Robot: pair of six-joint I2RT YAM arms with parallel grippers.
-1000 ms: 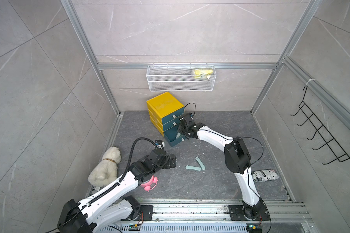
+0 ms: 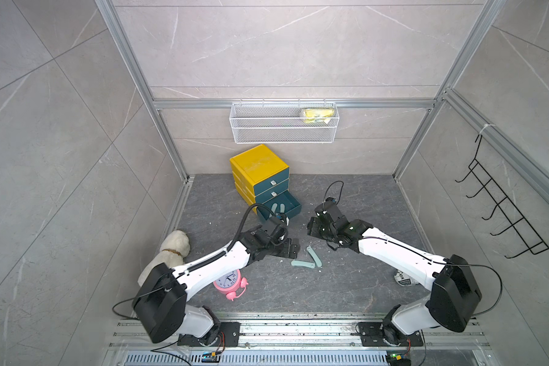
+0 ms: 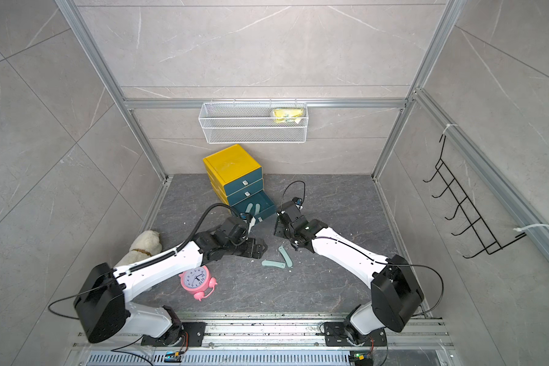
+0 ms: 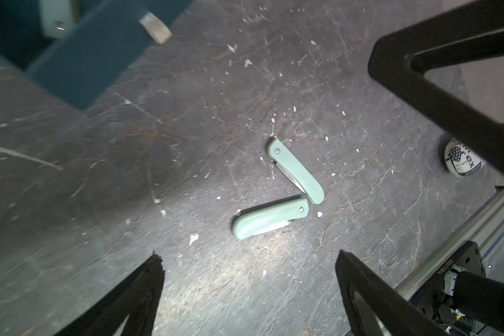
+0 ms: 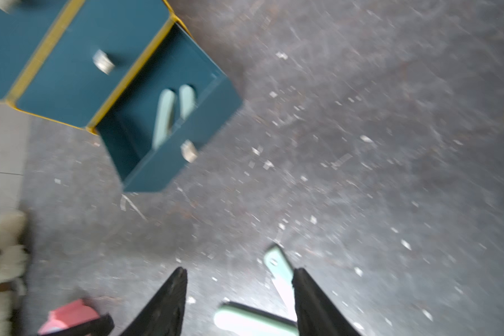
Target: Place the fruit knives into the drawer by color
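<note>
Two mint-green folding knives lie on the grey floor: one horizontal (image 2: 302, 263), one angled (image 2: 314, 256). The open bottom drawer (image 5: 207, 112) of the yellow-and-teal cabinet (image 2: 256, 164) holds two mint knives (image 5: 163, 117). My left gripper stands open above and just to the left of the loose knives, fingers empty. My right gripper hangs right of the drawer, above the loose knives, part open with nothing visibly held.
A pink alarm clock (image 3: 195, 277) and a white plush toy (image 3: 141, 247) sit at left. A wire basket (image 2: 262, 122) hangs on the back wall, a black hook rack at right. The floor right of the cabinet is clear.
My right gripper has pulled out of the drawer toward the front right. My left arm has moved right toward the loose knives.
</note>
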